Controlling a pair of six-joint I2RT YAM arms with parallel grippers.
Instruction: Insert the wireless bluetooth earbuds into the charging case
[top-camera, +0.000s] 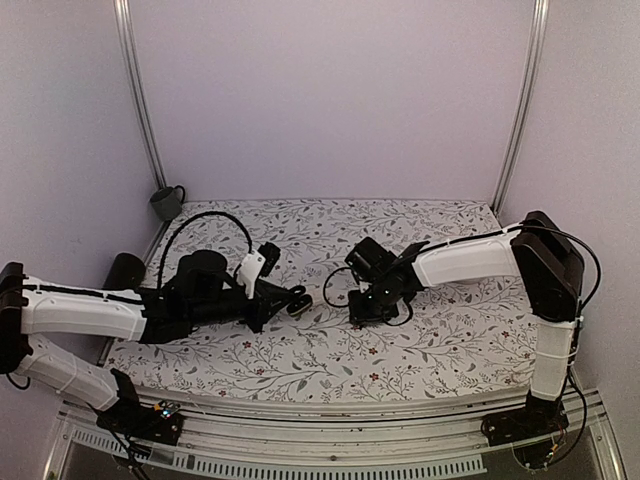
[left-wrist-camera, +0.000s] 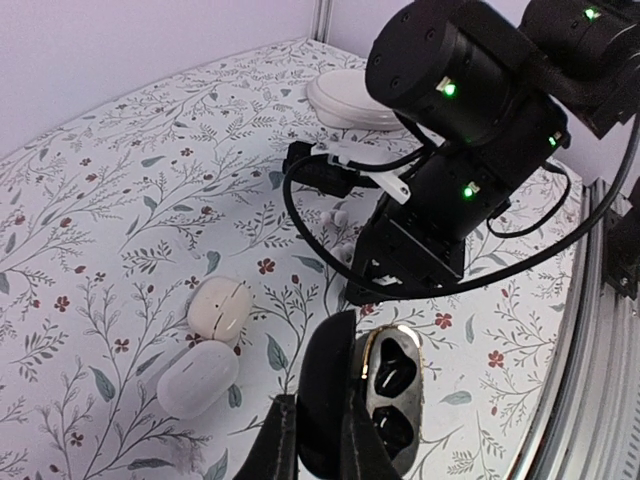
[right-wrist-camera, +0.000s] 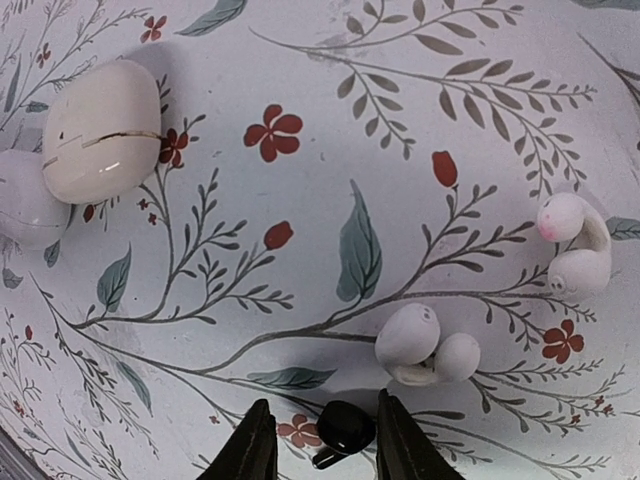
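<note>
In the left wrist view, the black charging case (left-wrist-camera: 393, 390) is held up with its lid raised and two dark, glossy wells facing outward. My left gripper is shut on its lid side; whether an earbud sits in either well, I cannot tell. A black earbud (right-wrist-camera: 345, 428) lies on the patterned table. Around it, in the right wrist view, stand the parted fingers of my right gripper; the fingers are open, with a gap beside the earbud. From above, the right gripper's tips (top-camera: 355, 318) are low at mid-table, to the right of the held case (top-camera: 300, 303).
Close to the black earbud lie two white clip-on earbuds (right-wrist-camera: 428, 345) (right-wrist-camera: 580, 245). A cream case (left-wrist-camera: 220, 307) and a white case (left-wrist-camera: 198, 378) rest further left. A pale round container (left-wrist-camera: 350, 95) and a grey mug (top-camera: 167, 202) stand well away. Front table is clear.
</note>
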